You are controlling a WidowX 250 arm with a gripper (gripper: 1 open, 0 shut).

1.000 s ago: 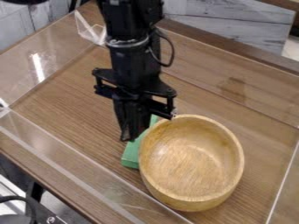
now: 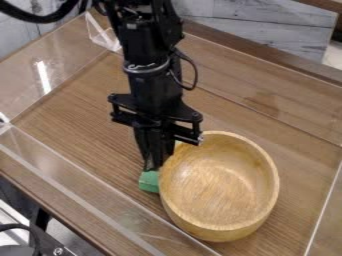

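The black gripper (image 2: pixel 152 160) reaches down over the left edge of a round wooden bowl (image 2: pixel 219 200), shut, with nothing clearly visible between its fingers. Just left of the bowl, below the fingertips, lies a small green object (image 2: pixel 150 181), partly hidden behind the bowl and gripper. Whether the fingertips touch it I cannot tell.
The wooden table (image 2: pixel 74 130) has free room to the left, behind and right of the bowl. A black cable lies at the lower left edge. A pale marbled wall (image 2: pixel 267 30) stands at the back.
The gripper has shifted slightly down, now covering more of the green object. The bowl stays in place.
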